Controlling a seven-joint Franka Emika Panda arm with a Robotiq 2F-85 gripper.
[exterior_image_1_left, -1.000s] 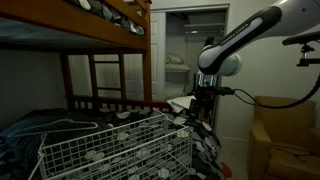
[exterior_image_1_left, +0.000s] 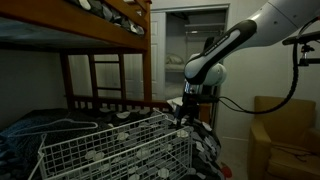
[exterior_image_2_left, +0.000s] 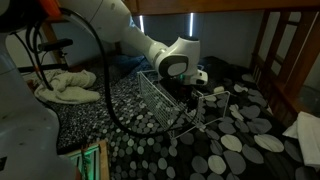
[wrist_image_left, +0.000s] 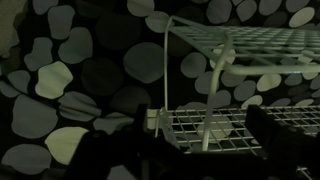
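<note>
A white wire rack (exterior_image_1_left: 118, 152) stands on dark bedding with grey and white dots. Close above its far right end, in the first exterior view, is my gripper (exterior_image_1_left: 189, 112), pointing down. From the second exterior view, the gripper (exterior_image_2_left: 188, 96) hangs among the wires of the rack (exterior_image_2_left: 156, 100). In the wrist view the two dark fingers (wrist_image_left: 148, 138) are spread wide, so the gripper is open. White wire uprights of the rack (wrist_image_left: 215, 92) show in the gap between them; whether any finger touches them I cannot tell.
Dotted bedding (exterior_image_2_left: 225, 160) spreads around the rack. A wooden bunk-bed frame (exterior_image_1_left: 85, 45) rises behind and overhead. To the right sits a tan armchair (exterior_image_1_left: 283, 140). White cloth (exterior_image_2_left: 68, 86) lies at the left in the second exterior view. Black cables droop from the arm.
Compared with one second ago, my gripper has moved left and down, closer to the rack's end. The rack looks unmoved.
</note>
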